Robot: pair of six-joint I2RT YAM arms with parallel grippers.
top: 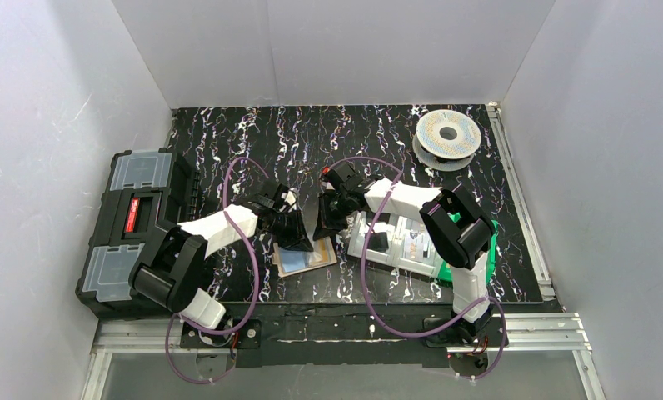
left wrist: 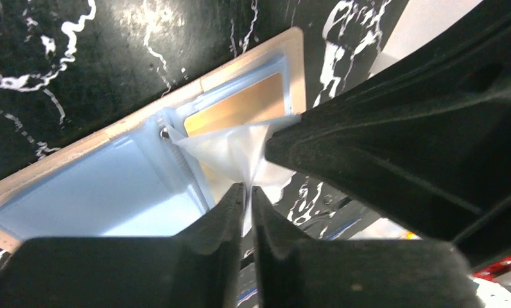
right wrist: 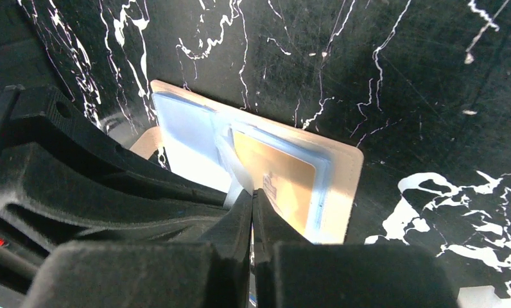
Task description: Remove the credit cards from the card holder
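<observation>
The open card holder point(top: 307, 265) lies on the table, with a beige border and blue sleeve pages point(left wrist: 105, 183). On one page sits a gold card, also visible as a gold-tan card point(right wrist: 285, 176) in the right wrist view. My left gripper is shut on a thin translucent sleeve point(left wrist: 224, 151), which is lifted off the page. Close to it, my right gripper has its fingertips together at the raised sleeve above the gold card. Nothing shows clearly between them. In the left wrist view, the right gripper's dark fingers point(left wrist: 381, 135) touch or overlap the sleeve's edge.
A white and green tray point(top: 411, 242) lies right of the holder, partly under the right arm. A black toolbox point(top: 137, 221) stands at the left, a spool point(top: 447, 137) at the back right. The back middle of the table is clear.
</observation>
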